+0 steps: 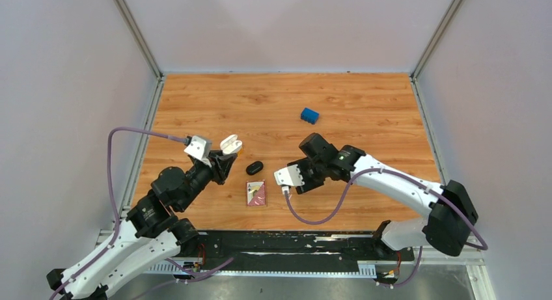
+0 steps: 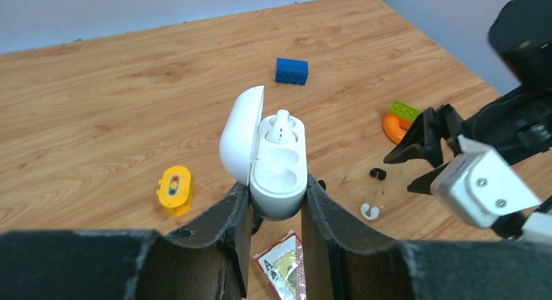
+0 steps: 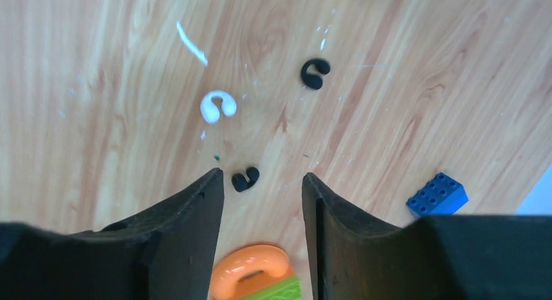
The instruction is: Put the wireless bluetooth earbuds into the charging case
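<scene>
My left gripper is shut on the white charging case [image 2: 278, 176], holding it above the table with its lid [image 2: 241, 134] swung open. One white earbud [image 2: 282, 127] sits in the far slot, while the near slot looks empty. Another white earbud [image 3: 218, 106], clip-shaped, lies on the wood. In the right wrist view, two black earbuds [image 3: 315, 73] lie apart from each other. My right gripper is open above the table, nothing between its fingers; the nearer black earbud shows beyond the gap.
A black case [image 1: 254, 168] and a card pack [image 1: 256, 193] lie between the arms. Around them are a yellow toy [image 2: 174, 190], a blue block [image 1: 310, 115], an orange ring [image 3: 254, 267] and a green block [image 3: 280, 290]. The table's far part is mostly free.
</scene>
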